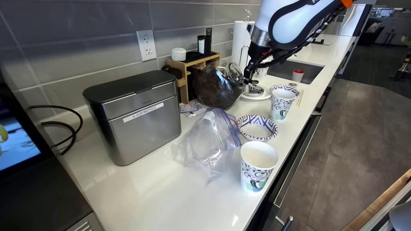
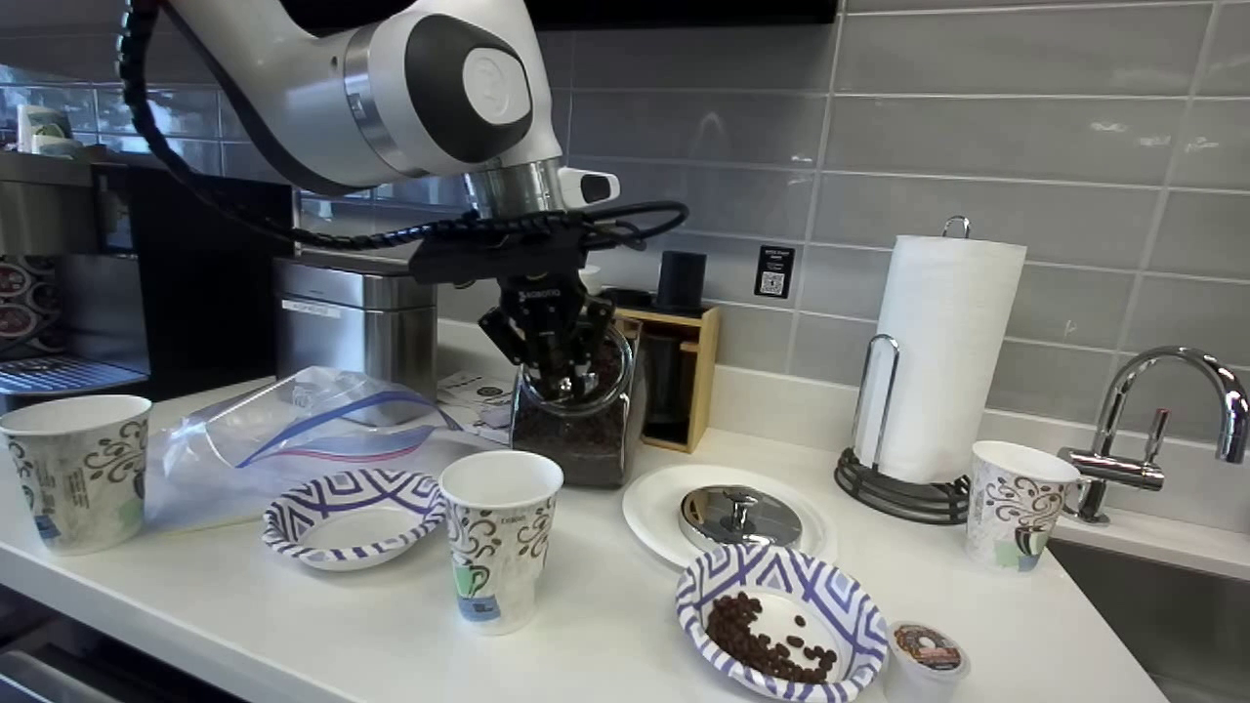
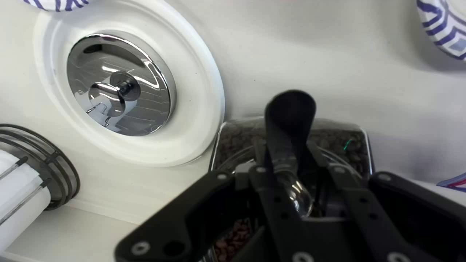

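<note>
A squarish glass jar of dark coffee beans [image 1: 215,90] stands uncovered on the counter, its round mouth facing out at a slant. My gripper [image 2: 568,381] is at that mouth, pointing down. In the wrist view my gripper is shut on a scoop-like utensil with a black, rounded-end handle [image 3: 290,111]; a shiny metal part [image 3: 297,194] shows between the fingers. Whether this utensil carries beans cannot be seen. The chrome lid [image 2: 740,516] lies on a white plate [image 2: 656,498]. A patterned paper bowl [image 2: 721,586] holds some beans.
An empty patterned bowl [image 2: 352,533], paper cups [image 2: 498,545] and a clear plastic bag [image 1: 210,140] occupy the counter's front and left. The paper towel stand [image 2: 937,363] is to the right. A wooden organizer [image 2: 703,375] sits behind the jar.
</note>
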